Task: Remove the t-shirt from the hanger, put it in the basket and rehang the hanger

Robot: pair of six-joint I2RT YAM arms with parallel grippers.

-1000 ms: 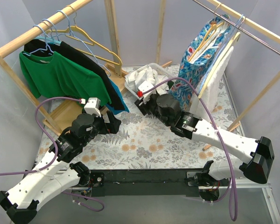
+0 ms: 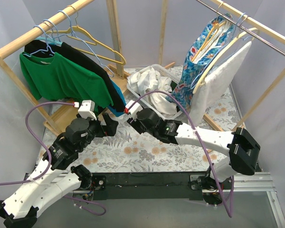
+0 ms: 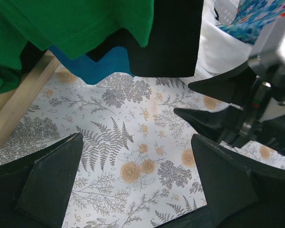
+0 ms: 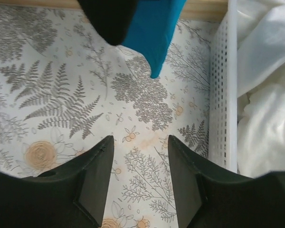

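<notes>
A green t-shirt (image 2: 59, 80) hangs on a blue hanger (image 2: 45, 50) on the left rail, in front of black garments (image 3: 173, 42) and a blue one (image 3: 95, 66). My left gripper (image 2: 107, 124) is open just below the green shirt's right side; in the left wrist view its fingers (image 3: 33, 185) are wide apart over the patterned floor, nothing between them. My right gripper (image 2: 133, 121) hangs right of it, partly open and empty, near the hanging blue cloth's corner (image 4: 152, 47) and the basket.
A white basket (image 4: 230, 118) of white cloth stands at centre back. Patterned and white garments (image 2: 180, 90) hang on the right rail (image 2: 270, 45). Wooden shelf edges (image 3: 14, 109) border the left. The front floor is mostly clear.
My right arm has swung left towards the left rail's garments. My left arm has shifted slightly left. The white garment on the right rail has swung outwards to the right.
</notes>
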